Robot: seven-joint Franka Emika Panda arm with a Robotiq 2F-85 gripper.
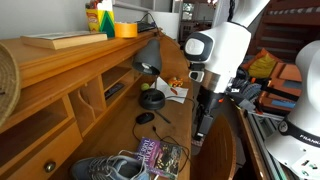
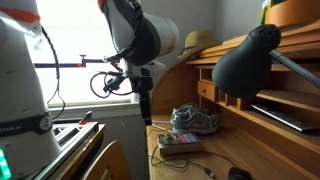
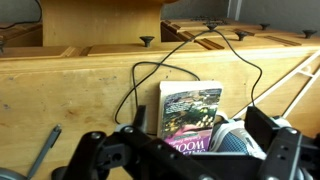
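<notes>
My gripper is open, its dark fingers wide apart and nothing held between them. In the first exterior view the gripper (image 1: 199, 137) hangs at the desk's front edge, to the right of a colourful boxed book (image 1: 160, 157). The wrist view shows the book (image 3: 190, 112) beyond the fingertips, its lower part hidden by the gripper's body. Beside the book sits a grey shoe (image 1: 107, 168), partly covered by the right finger in the wrist view. From the second exterior side, the gripper (image 2: 143, 112) is left of the book (image 2: 180, 141) and above it.
A black cable (image 3: 165, 64) runs across the desk near the book. A black mouse (image 1: 145, 118) and a grey lamp (image 1: 148, 56) with a dark round base stand farther along. Drawers and shelves (image 1: 48, 165) line the back; a wooden chair (image 1: 220, 155) is in front.
</notes>
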